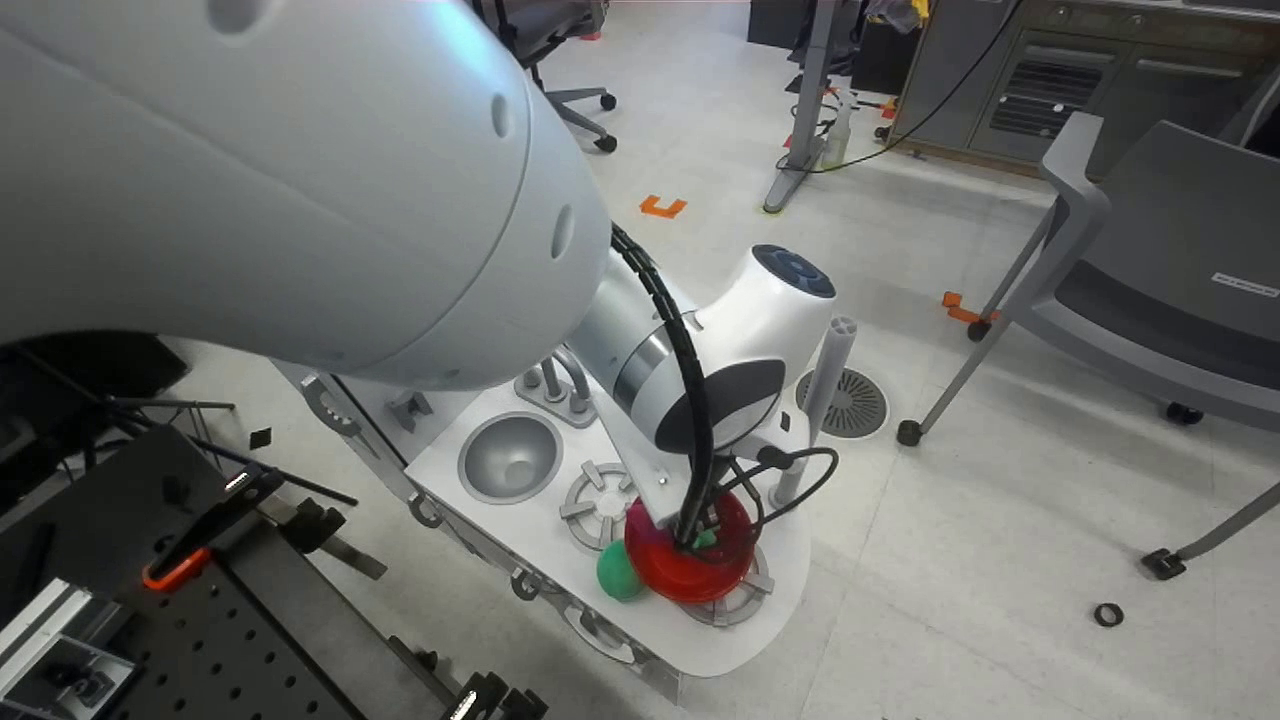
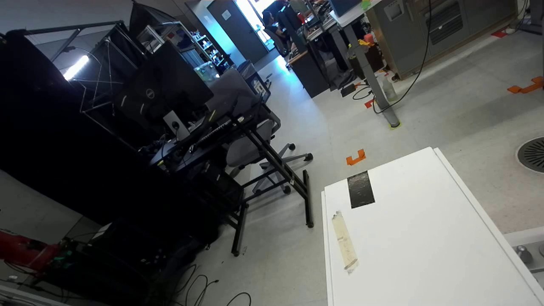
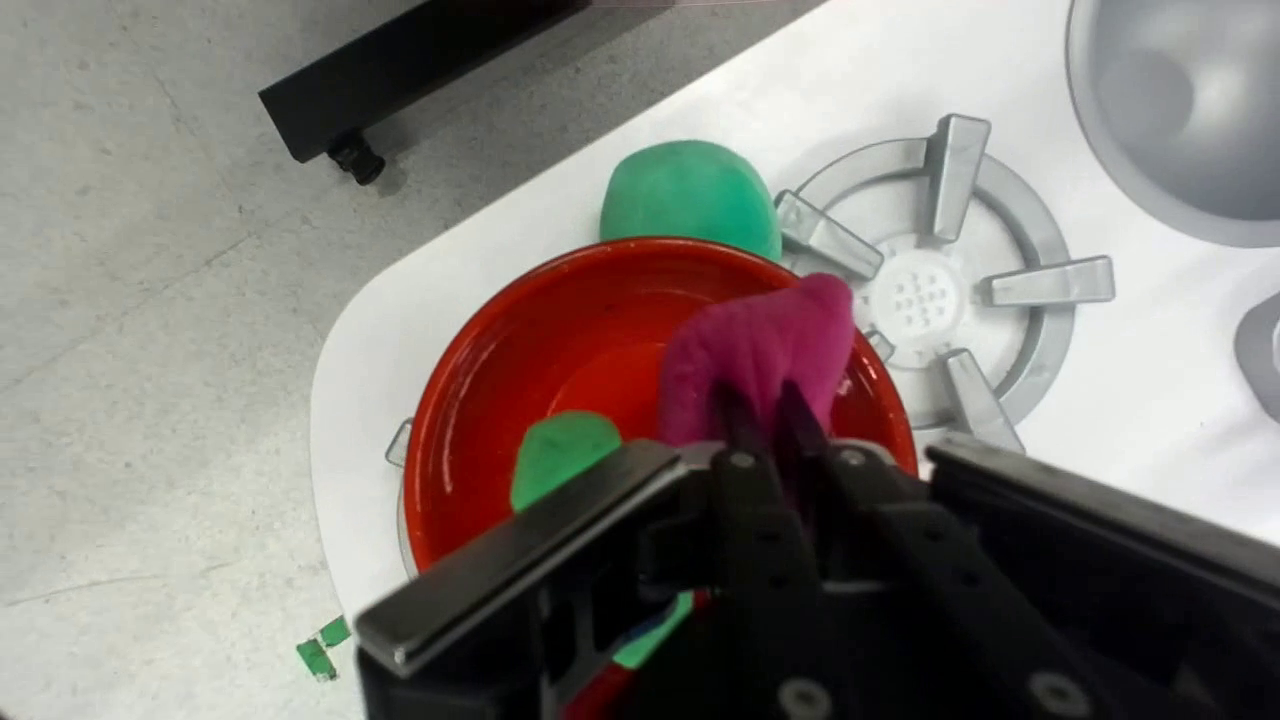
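Note:
In the wrist view a magenta soft toy-like item (image 3: 762,348) sits between the fingertips of my gripper, which is shut on it. It hangs over the right side of a red bowl (image 3: 528,300); whether it touches the bowl I cannot tell. Inside the bowl lies a green thing (image 3: 564,450), partly covered by the gripper. A rounded green object (image 3: 690,198) stands outside, against the bowl's rim. From exterior view 1, the arm's wrist is above the bowl (image 1: 684,576) and hides most of the gripper, with the green object (image 1: 618,571) to the bowl's left.
The bowl rests over one burner on a white toy kitchen counter (image 1: 720,648). A second burner (image 3: 921,288) is bare, and the grey sink (image 1: 510,458) is empty. A pale upright post (image 1: 828,372) rises at the counter's edge, near the wrist.

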